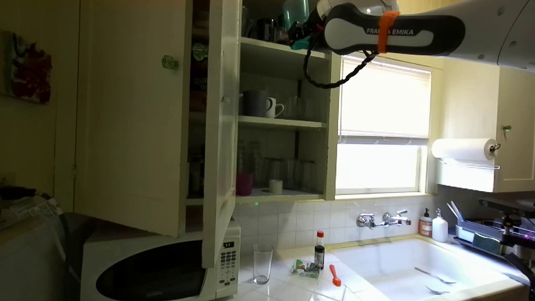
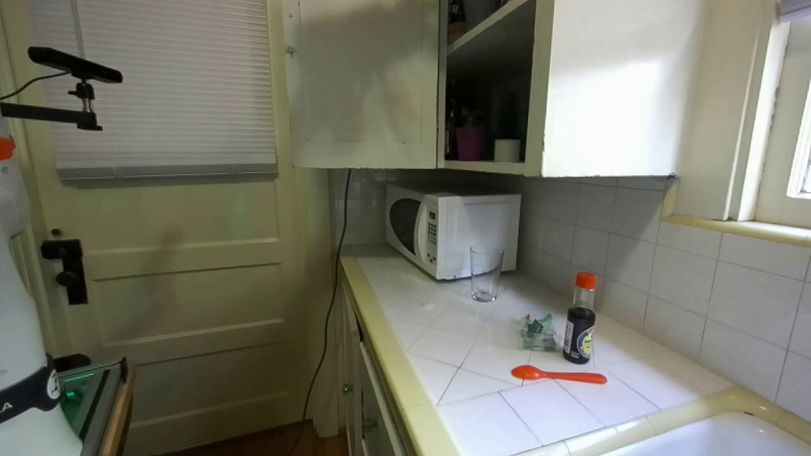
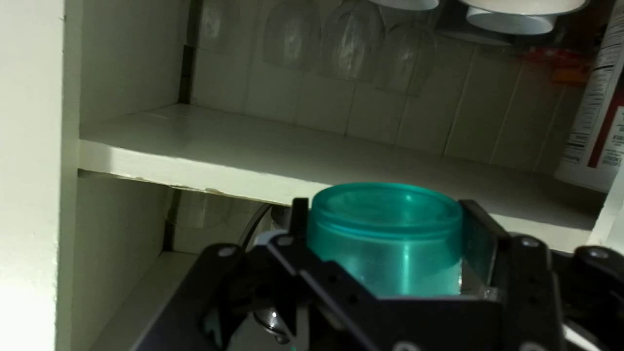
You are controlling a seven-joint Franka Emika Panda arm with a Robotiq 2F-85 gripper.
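A translucent teal cup [image 3: 386,263] sits between the two fingers of my gripper, which is shut on it. In exterior view 1 the teal cup [image 1: 296,11] shows at the top edge, at the height of the cabinet's top shelf [image 1: 286,47]. My gripper [image 1: 299,34] is at that shelf's front, partly hidden by the arm's dark parts. Whether the cup touches the shelf cannot be made out. Exterior view 2 does not show the gripper or the cup.
Dark cups [image 1: 266,30] stand on the top shelf. An open cabinet door [image 1: 220,130] bounds the left side; the cabinet's right side wall [image 1: 331,125] is close to the arm. Mugs [image 1: 254,103] and glasses fill lower shelves. A clear glass [image 2: 486,275] and sauce bottle [image 2: 581,323] stand on the counter.
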